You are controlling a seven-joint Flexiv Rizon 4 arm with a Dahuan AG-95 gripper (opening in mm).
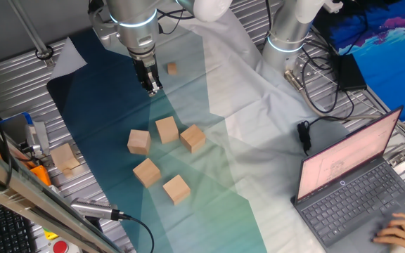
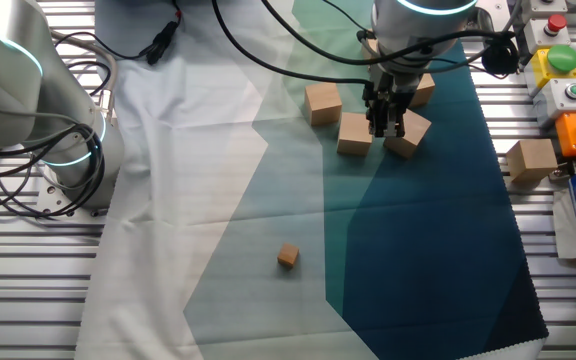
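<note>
In exterior view 1 my gripper (image 1: 153,92) hangs above the dark blue part of the cloth, pointing down, with no cube seen at its fingertips. Whether its fingers are parted is too small to make out. Below it in that view lies a loose group of several wooden cubes, among them a left cube (image 1: 139,142), a top cube (image 1: 166,130), a right cube (image 1: 193,138) and a lowest cube (image 1: 176,189). A much smaller wooden cube (image 1: 172,68) sits apart, nearer the arm. From exterior view 2, the gripper (image 2: 387,130) overlaps the group and partly hides it; the small cube (image 2: 288,255) lies clear.
Another wooden block (image 1: 65,159) rests off the cloth on the metal table. My own arm's base (image 1: 285,43) stands at the back. A laptop (image 1: 350,190), with a person's hand (image 1: 401,232) on it, occupies the right. Pale cloth (image 1: 252,133) between is bare except for a black cable and its plug.
</note>
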